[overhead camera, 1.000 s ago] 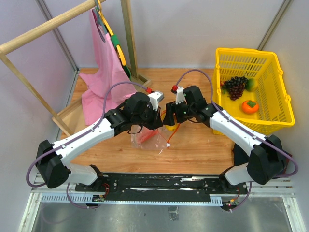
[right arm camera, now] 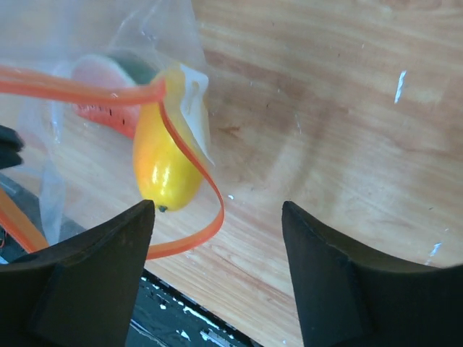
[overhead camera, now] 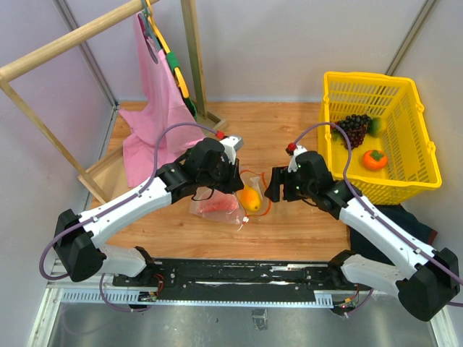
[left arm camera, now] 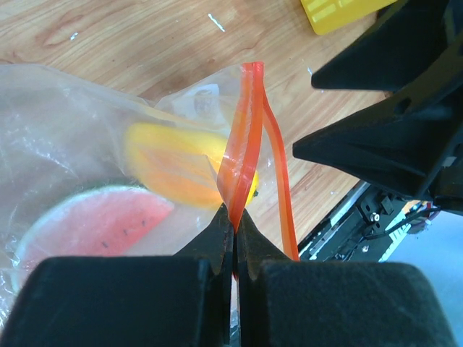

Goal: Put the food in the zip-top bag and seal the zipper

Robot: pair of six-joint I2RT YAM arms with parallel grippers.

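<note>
A clear bag (overhead camera: 218, 208) with an orange zip edge (left arm camera: 245, 137) lies on the wooden table, its mouth toward the right. Inside it are a watermelon slice (left arm camera: 94, 220) and, close to the mouth, a yellow mango-like fruit (right arm camera: 167, 159). My left gripper is shut on the bag's zip edge, pinching it together at one point. Beyond that pinch the orange rim loops open, as the right wrist view shows. To the right of the mouth, my right gripper (overhead camera: 272, 186) stands open, its fingers (right arm camera: 108, 267) apart with nothing gripped.
At the back right a yellow basket (overhead camera: 333, 94) holds dark grapes (overhead camera: 354, 129), a green fruit (overhead camera: 376, 126) and an orange persimmon (overhead camera: 374, 160). A pink cloth (overhead camera: 155, 108) hangs from a wooden frame (overhead camera: 72, 35) on the left. Bare table lies behind the bag.
My right gripper has moved right and toward the front, away from the bag's mouth. The yellow fruit, mostly hidden by my right gripper a second ago, now shows in the bag. The left arm has stayed still.
</note>
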